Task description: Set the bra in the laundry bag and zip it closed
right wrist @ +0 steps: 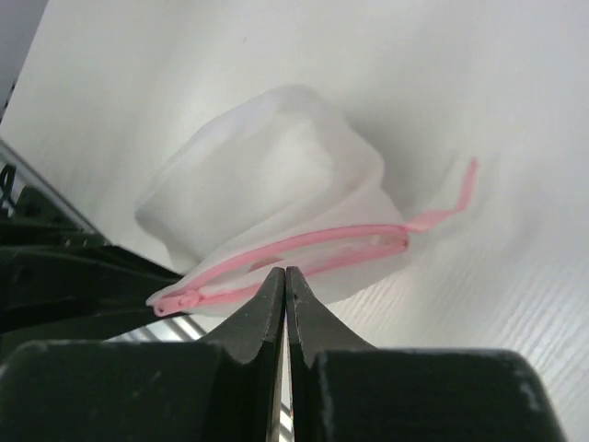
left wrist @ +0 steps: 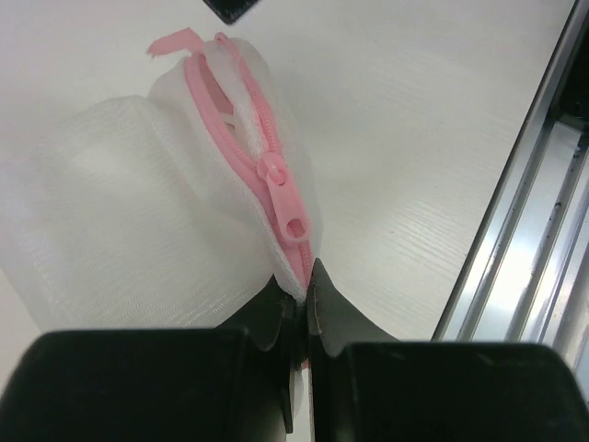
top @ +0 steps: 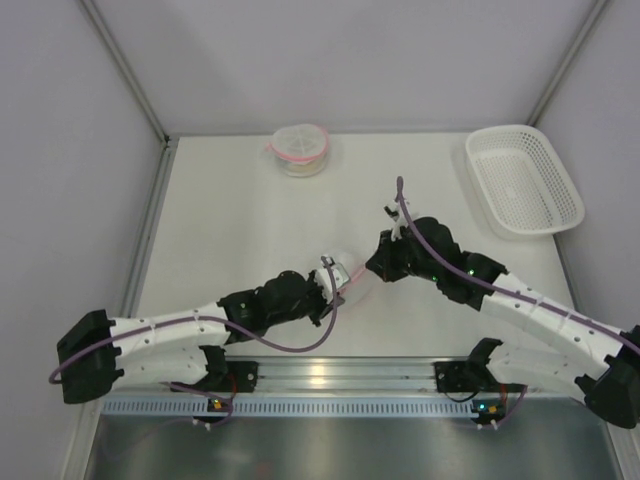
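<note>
A white mesh laundry bag (left wrist: 138, 212) with a pink zipper hangs from my left gripper, which is shut on its zipper end. The pink zipper pull (left wrist: 287, 203) lies on the track just beyond the left fingertips, with nothing holding it. Past the pull the zipper stands apart as an open slit, clear in the right wrist view along the bag (right wrist: 276, 166). My right gripper is shut with nothing between its fingers, away from the pull. I cannot make out the bra; the bag's inside is mostly hidden.
A round container with pink trim (top: 299, 148) stands at the back of the table. A white perforated basket (top: 522, 180) is at the back right. Metal rails (top: 330, 372) run along the front edge. Much of the white table between is bare.
</note>
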